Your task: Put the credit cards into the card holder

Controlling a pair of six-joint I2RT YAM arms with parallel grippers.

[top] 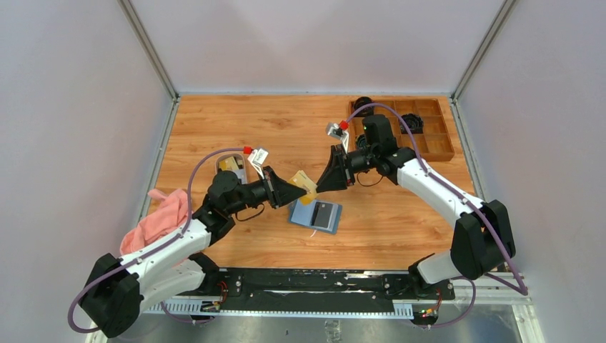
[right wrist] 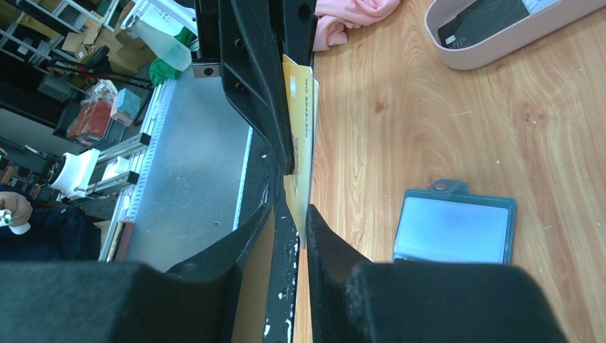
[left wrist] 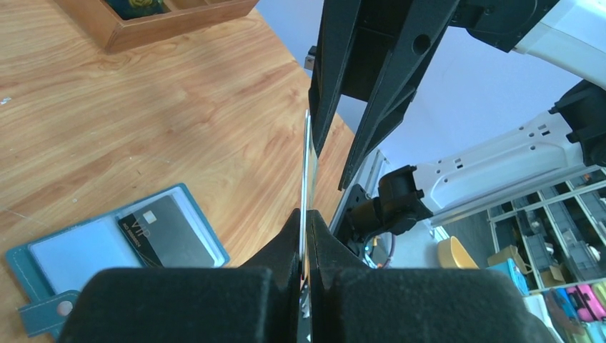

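Note:
Two yellow cards, one against the other, are held in the air by my left gripper (top: pixel 300 191), which is shut on them; edge-on in the left wrist view, the cards rise from between the fingertips. My right gripper (top: pixel 323 184) faces them, part open, its fingers narrowing around the cards' free edge. In the right wrist view the cards (right wrist: pixel 300 136)' far end reaches between the right fingertips, close to one finger (right wrist: pixel 336 264); contact is hard to tell. Below lies the blue card holder (top: pixel 300 211), open, with a black VIP card (left wrist: pixel 168 232) on one side.
An oblong pink bin (right wrist: pixel 493 43) with a dark item inside stands at the left, near a pink cloth (top: pixel 161 220). The wooden compartment tray (top: pixel 437 143) is at the back right. Bare table surrounds the holder.

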